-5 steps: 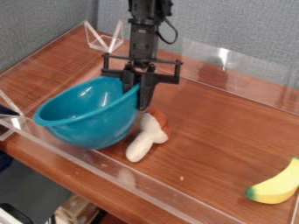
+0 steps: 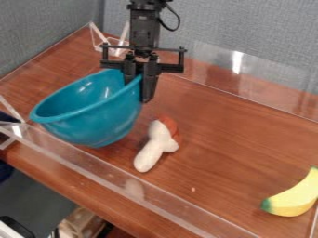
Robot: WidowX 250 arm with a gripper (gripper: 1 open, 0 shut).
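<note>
My gripper, coming down from the top center, is shut on the rim of a teal bowl. The bowl is tilted, hanging at the left side of the wooden table over the low clear wall. Just right of the bowl lies a white toy with an orange-red top, which looks like a mushroom. A yellow banana lies at the right.
Clear low walls run round the wooden table. Grey padded panels stand behind and at the left. The table's middle and back right are bare. Past the near left edge are dark items and a wooden block.
My gripper and the bowl in it have moved a little to the left. The mushroom toy and banana have not moved.
</note>
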